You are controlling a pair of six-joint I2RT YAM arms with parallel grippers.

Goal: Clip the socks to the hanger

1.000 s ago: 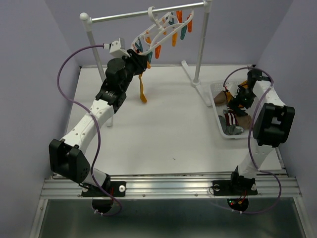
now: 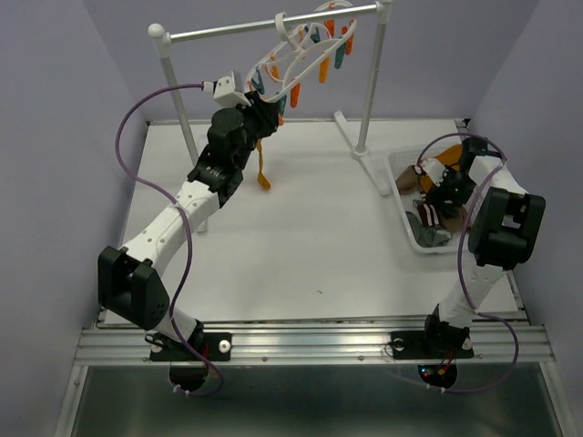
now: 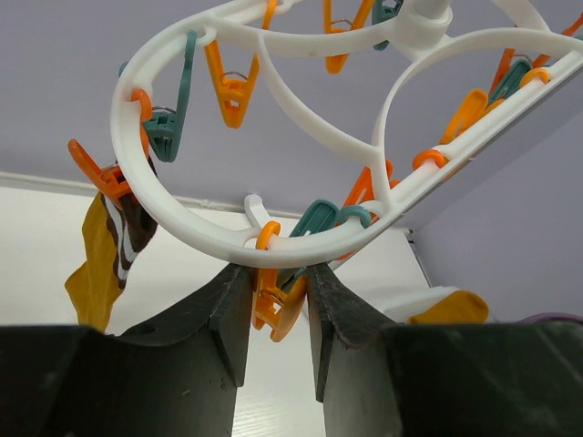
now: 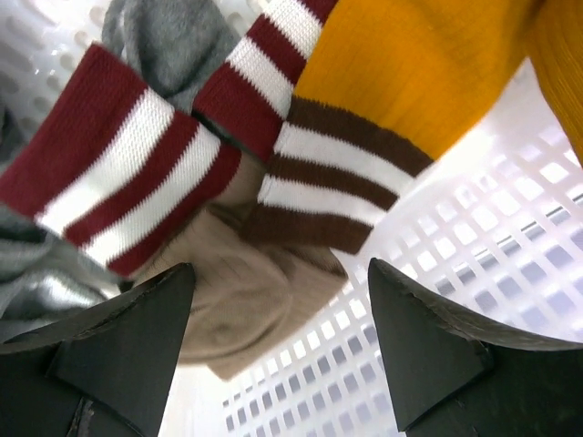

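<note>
My left gripper is shut on an orange clip (image 3: 268, 300) on the white hanger (image 3: 191, 223), which hangs from the frame at top. A yellow sock (image 3: 96, 264) with brown and white stripes hangs from another clip to the left. My right gripper is part open, pointing down into the white basket (image 4: 474, 237) over socks: red-and-white striped ones (image 4: 127, 164), a mustard one (image 4: 401, 64) with brown stripes, a tan one (image 4: 237, 300) and grey ones (image 4: 168, 45).
The white frame's post (image 2: 369, 100) stands between hanger and basket. The middle of the white table (image 2: 301, 237) is clear.
My left gripper and the hanger's near end have shifted slightly right. My right arm has moved slightly around inside the basket area.
</note>
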